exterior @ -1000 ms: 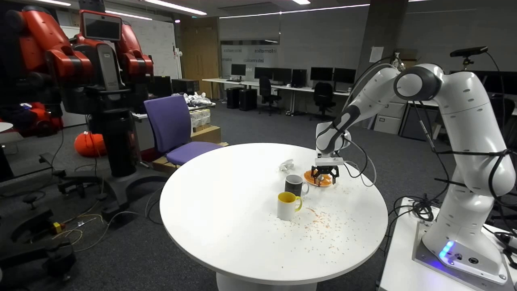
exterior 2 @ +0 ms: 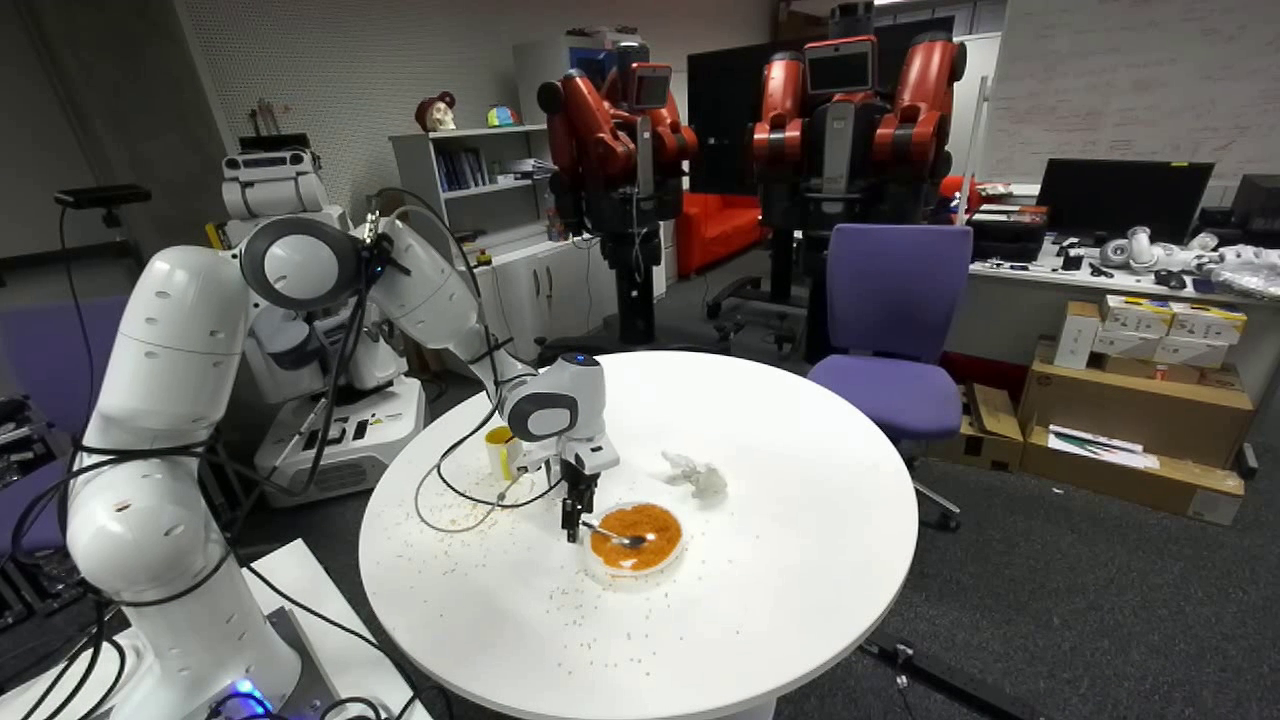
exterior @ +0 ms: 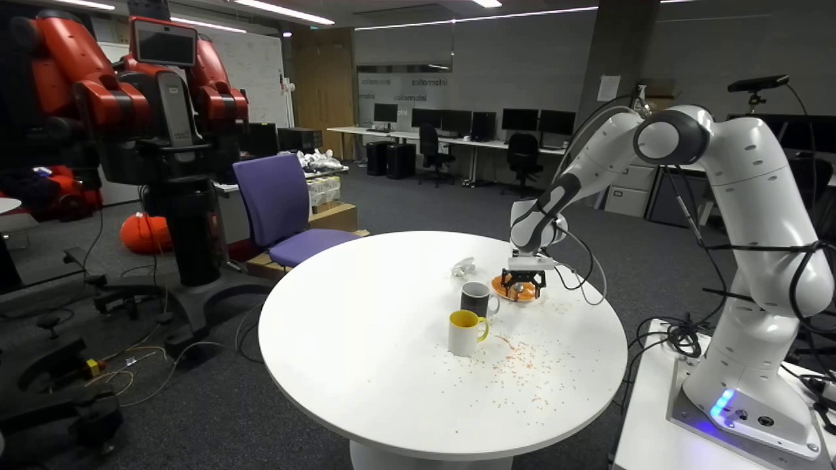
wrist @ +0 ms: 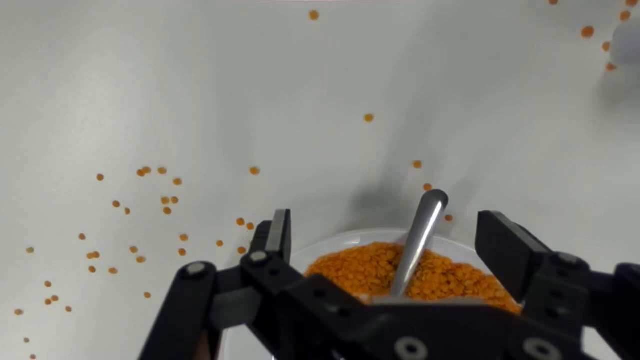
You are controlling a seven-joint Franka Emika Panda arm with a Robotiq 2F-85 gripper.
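Observation:
A white plate (exterior 2: 609, 565) holds orange lentils (exterior 2: 648, 524), with a metal spoon (exterior 2: 617, 536) lying in them. In the wrist view the spoon's handle (wrist: 420, 237) slants up over the plate's rim, between the two spread fingers but touching neither. My gripper stands open, low over the near part of the plate. From exterior view 1 the gripper (exterior: 523, 291) appears right above the plate, partly covering it. The spoon's bowl is hidden in the wrist view by the gripper's body.
A black-and-white mug (exterior: 474, 299) and a yellow-and-white mug (exterior: 462, 334) stand close by on the round table (exterior: 353, 337). Crumpled clear plastic (exterior 2: 696, 475) lies beyond the plate. Loose lentils are scattered around. The table's far side from the arm is clear.
My gripper has come down slightly toward the plate. The mugs and plastic have stayed in place.

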